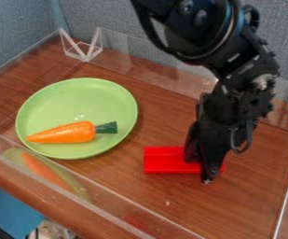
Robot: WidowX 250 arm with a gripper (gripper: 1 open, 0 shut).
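My black gripper [206, 170] is low over the right part of the wooden table, at a red rectangular block [162, 161]. Its lower end covers the block's right part, so whether the fingers are open or shut on it is hidden. To the left, a green plate [111, 98] holds a toy carrot [61, 133] with dark green top.
Clear low walls [129, 65] border the wooden table [133, 196] at back and front, with a white bracket [81, 47] at the back left corner. An orange shape shows through the front wall at lower left. Table space is free below the block.
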